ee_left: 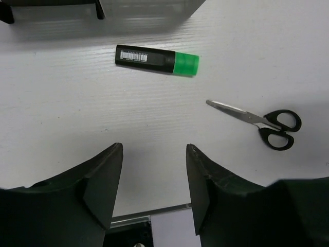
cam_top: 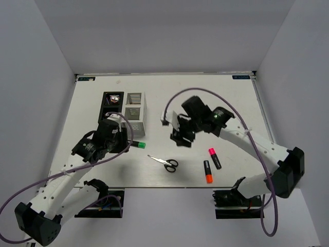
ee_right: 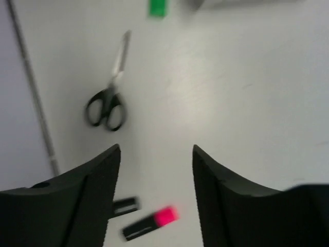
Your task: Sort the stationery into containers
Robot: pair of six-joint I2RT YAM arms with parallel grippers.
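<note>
A black marker with green cap (ee_left: 145,57) lies below the containers, with scissors (ee_left: 244,116) to its right. My left gripper hangs above the table, open and empty, the marker ahead of its fingers. My right gripper is open and empty over mid-table, blurred in its wrist view. A pink-capped marker (cam_top: 215,158) and an orange-capped marker (cam_top: 207,172) lie at the front right. A black compartment holder (cam_top: 109,99) and a white-grey container (cam_top: 140,116) stand at the back left.
The table's back right (cam_top: 241,103) is clear apart from the right arm over it. The front edge runs just beyond the markers.
</note>
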